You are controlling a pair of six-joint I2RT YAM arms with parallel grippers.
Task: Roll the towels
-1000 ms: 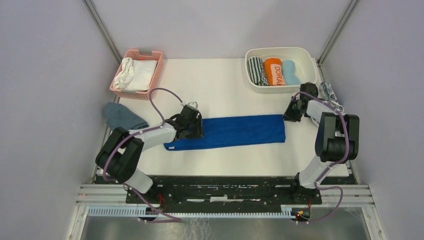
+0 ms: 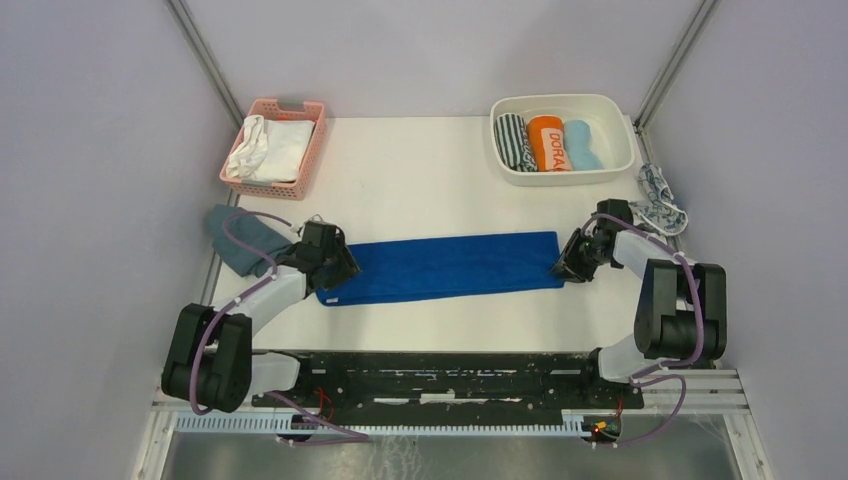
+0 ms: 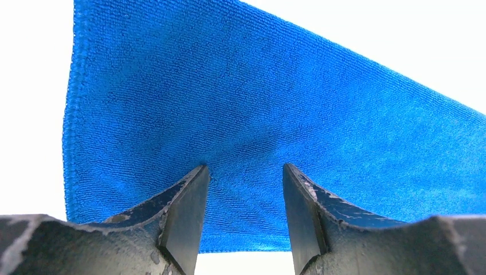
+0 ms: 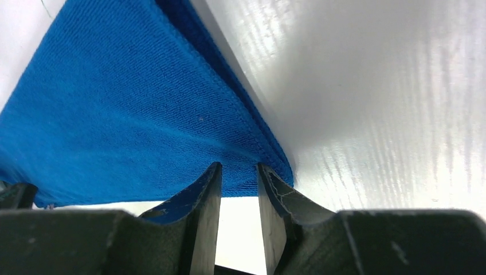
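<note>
A blue towel (image 2: 455, 268) lies flat on the table in a long folded strip running left to right. My left gripper (image 2: 345, 273) is over its left end; in the left wrist view the fingers (image 3: 189, 212) stand apart above blue cloth, with none of it visibly pinched. At the strip's right end is my right gripper (image 2: 568, 272). Seen from the right wrist, its fingers (image 4: 207, 200) are parted by a narrower gap, at the near corner where two layers of the towel (image 4: 143, 114) show along the edge.
At the back right, a white bin (image 2: 510, 176) holds rolled towels, among them an orange one (image 2: 548, 143). A pink basket (image 2: 313, 150) with white cloths stands back left. A grey-blue cloth (image 2: 245, 238) lies beside the left arm, and a patterned cloth (image 2: 660, 205) at the right edge.
My left gripper has moved left along the towel to its left end. The right gripper has come nearer the front, from the towel's far right corner toward the near one. The towel shifted slightly left.
</note>
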